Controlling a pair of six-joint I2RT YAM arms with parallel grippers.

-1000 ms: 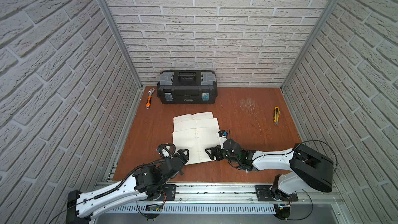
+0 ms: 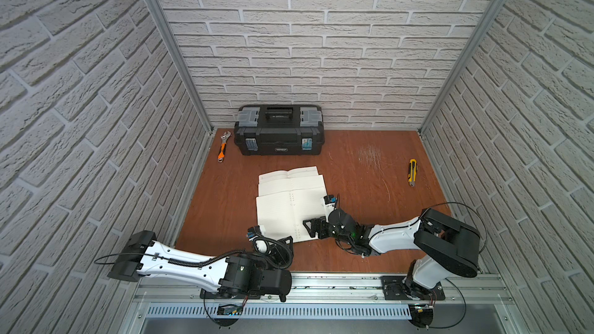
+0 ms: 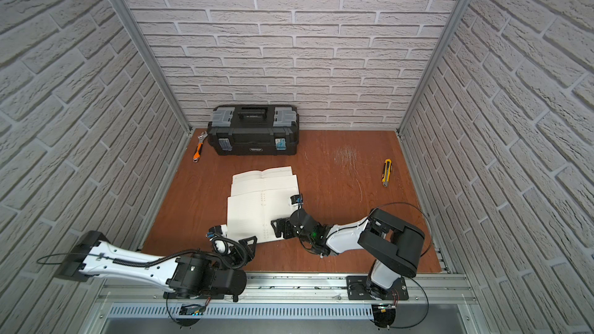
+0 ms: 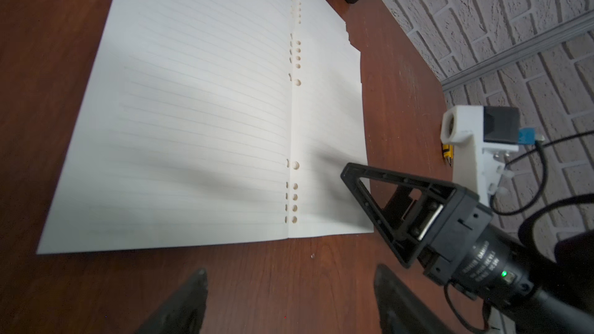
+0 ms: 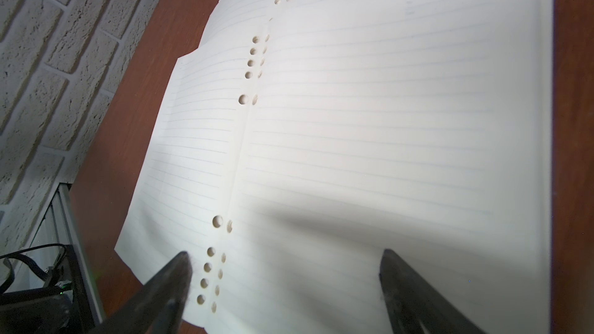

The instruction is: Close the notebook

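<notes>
An open notebook (image 2: 290, 207) with lined white pages and punched holes along its fold lies flat on the table. My left gripper is at the notebook's near edge, its fingers apart over bare wood in the left wrist view, with nothing between them. Over the right-hand page hangs my right gripper, open and empty, its fingers wide apart above the paper. In the left wrist view the right gripper's black frame-like finger (image 4: 371, 210) overlaps the page's near right corner; whether it touches cannot be told.
A black toolbox (image 2: 279, 136) stands at the back, behind the notebook. An adjustable wrench (image 2: 223, 147) with an orange handle lies back left, and a yellow cutter (image 2: 412, 173) lies at the right. Between notebook and cutter the wood is clear.
My left arm has swung round and its gripper now sits further right, along the notebook's near edge. The right gripper has shifted slightly left. The notebook has moved very slightly, still open.
</notes>
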